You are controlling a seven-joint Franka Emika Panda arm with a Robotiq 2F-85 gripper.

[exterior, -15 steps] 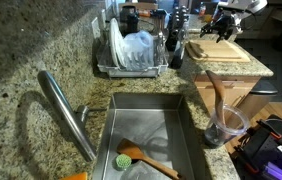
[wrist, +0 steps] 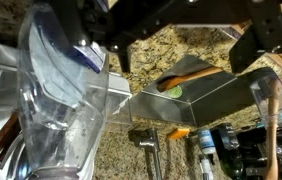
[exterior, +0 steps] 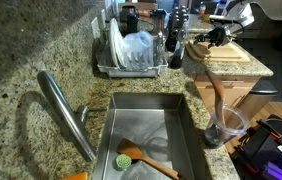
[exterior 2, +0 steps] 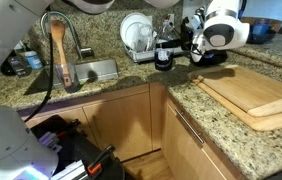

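My gripper stands open in the wrist view, with nothing between its dark fingers. In exterior view 2 the gripper (exterior 2: 197, 50) is over the counter, near the dark container (exterior 2: 164, 58) and left of the wooden cutting board (exterior 2: 246, 88). Far away in exterior view 1, it appears small over the board (exterior: 221, 53). A clear vessel (wrist: 66, 105) fills much of the wrist view's left side. Inside the sink (exterior: 161, 112) lie a wooden utensil (exterior: 151, 161) and a green scrubber (exterior: 129, 149).
A dish rack (exterior: 136, 50) with plates stands behind the sink. Beside the sink, a clear container (exterior: 225, 125) holds a wooden spoon (exterior: 217, 92). The faucet (exterior: 69, 115) rises along the wall. Bare counter (exterior 2: 191, 95) lies in front of the cutting board.
In exterior view 1 my gripper has shifted a little left and lower over the cutting board. The sink items and the dish rack look unmoved.
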